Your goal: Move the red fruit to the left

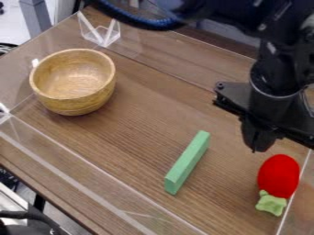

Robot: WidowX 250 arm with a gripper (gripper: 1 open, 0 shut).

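Observation:
The red fruit point(278, 174), like a strawberry with a pale green leafy end point(271, 203), lies on the wooden table at the lower right. Above and just behind it hangs my black gripper point(277, 139), pointing down. A dark fingertip point(259, 140) shows a little up and left of the fruit in the picture, apparently apart from it. The far right of the gripper runs to the picture's edge, so its opening cannot be made out. The fruit rests on the table, unheld.
Left of the fruit lies a green block point(186, 163), slanted on the table. A wooden bowl point(72, 81) stands at the upper left, with a clear plastic-like object point(101, 30) behind it. Bare tabletop point(141, 119) spreads between bowl and block.

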